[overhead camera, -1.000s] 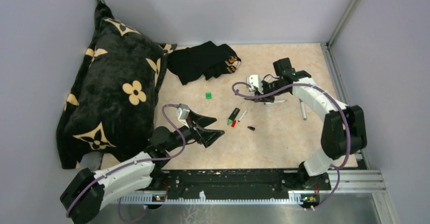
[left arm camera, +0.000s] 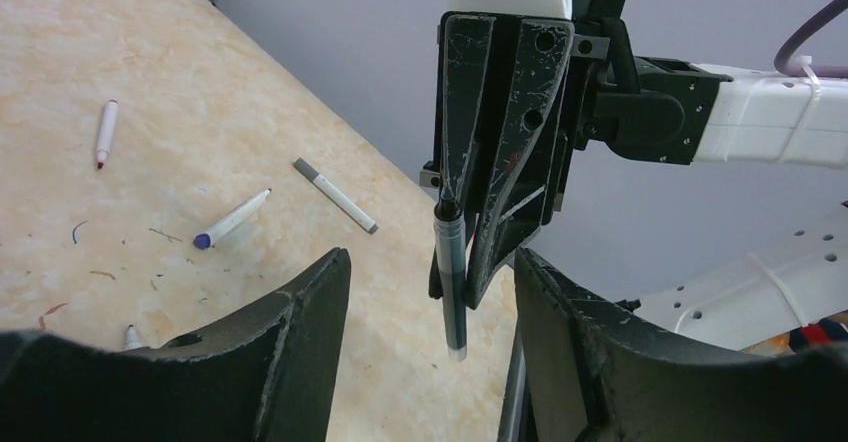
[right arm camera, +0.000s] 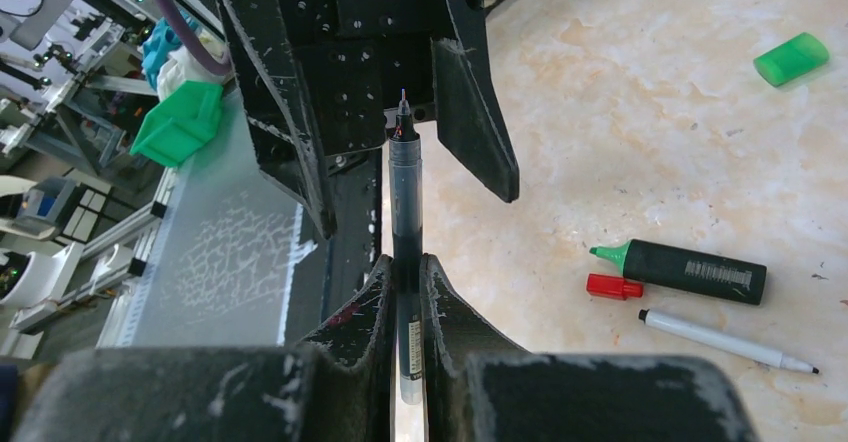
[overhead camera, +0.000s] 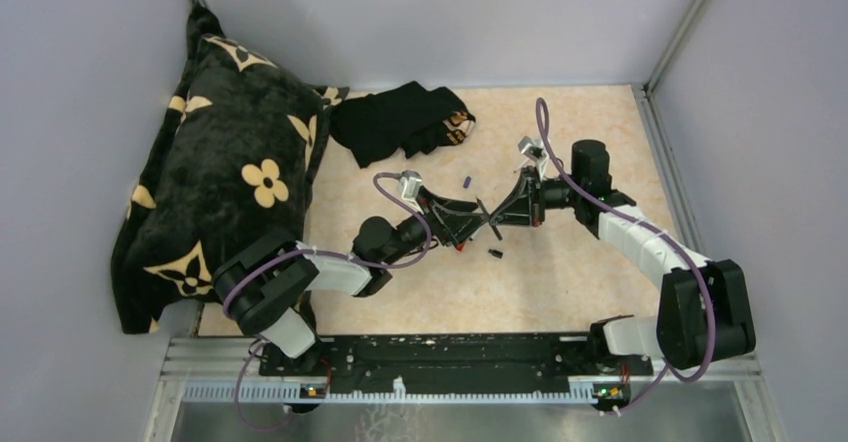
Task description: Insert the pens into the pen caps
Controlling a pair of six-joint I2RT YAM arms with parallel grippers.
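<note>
A grey see-through pen (right arm camera: 407,192), its fine dark tip bare, is held by my right gripper, which is shut on its body. My left gripper is open, its fingers standing apart on both sides of that pen in the right wrist view, with nothing gripped. In the top view both grippers meet over the middle of the table. Loose caps lie about: green (right arm camera: 792,59), red (right arm camera: 614,286), blue (overhead camera: 467,181) and black (overhead camera: 496,254). An uncapped green highlighter (right arm camera: 695,270) and a white pen (right arm camera: 730,340) rest near the red cap.
Further pens lie flat in the left wrist view: a red-tipped one (left arm camera: 107,134), a blue one (left arm camera: 232,218) and a grey-ended one (left arm camera: 335,194). A black cloth (overhead camera: 400,122) covers the back left of the table. Its front is clear.
My left gripper has moved right and away from the table's front to meet the right one. The right arm has swung, and the pen in it now shows at a slant.
</note>
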